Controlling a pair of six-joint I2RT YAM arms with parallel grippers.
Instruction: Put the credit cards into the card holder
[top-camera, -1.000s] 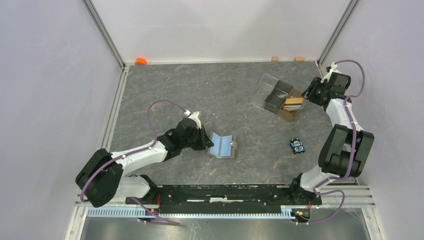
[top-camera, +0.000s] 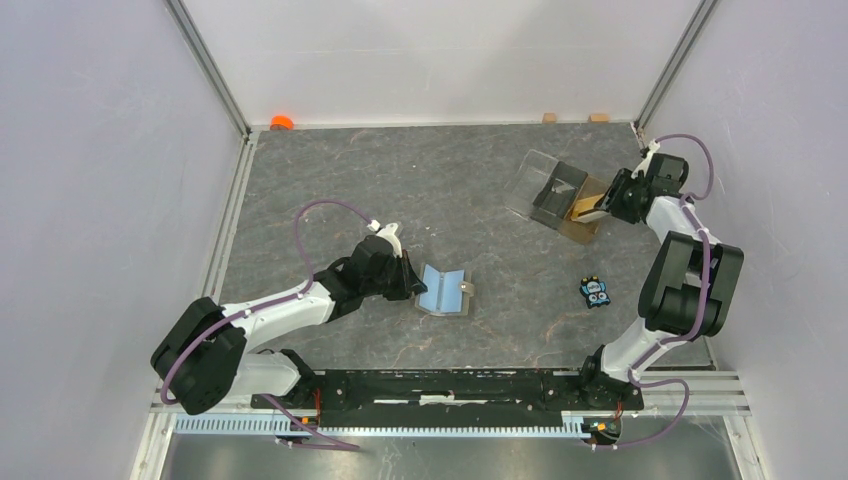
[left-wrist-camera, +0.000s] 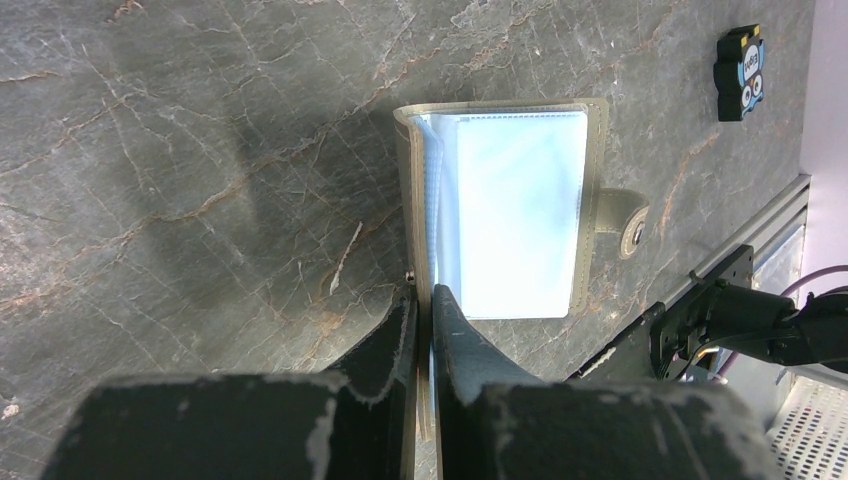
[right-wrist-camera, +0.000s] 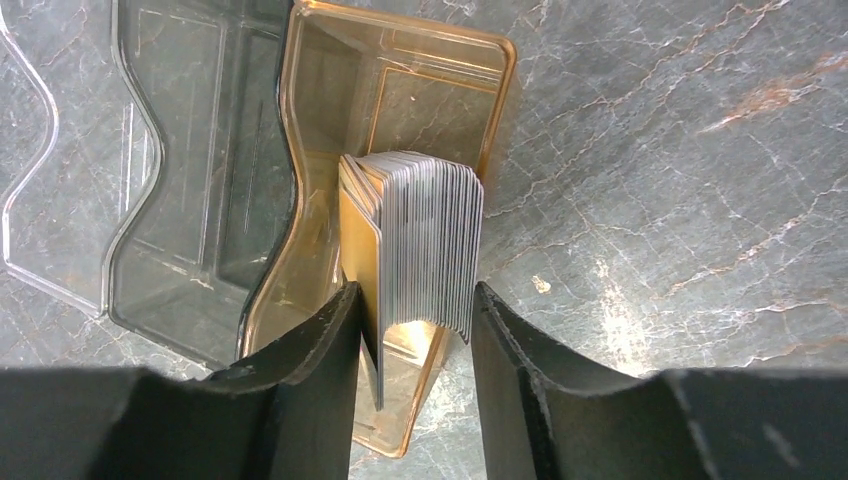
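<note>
The open card holder (top-camera: 443, 291) lies at the table's front centre, with clear pale-blue sleeves inside tan covers. In the left wrist view, my left gripper is shut on the holder's left cover edge, which runs between its fingers. A thick stack of credit cards (right-wrist-camera: 425, 240) stands on edge in the amber compartment of a box, with a yellow card on its left face. My right gripper is part open at the near end of the stack, one finger on either side. Its left finger appears to meet the yellow card; a firm hold does not show.
The box's dark grey compartment (top-camera: 556, 192) and clear compartment (top-camera: 530, 178) adjoin the amber one on the left. A small black-and-blue owl figure (top-camera: 594, 292) lies right of the holder. The table's middle and back left are bare.
The right gripper has moved left and slightly down onto the stack. The cards' yellow top is now partly covered. The left arm and the holder have not moved.
</note>
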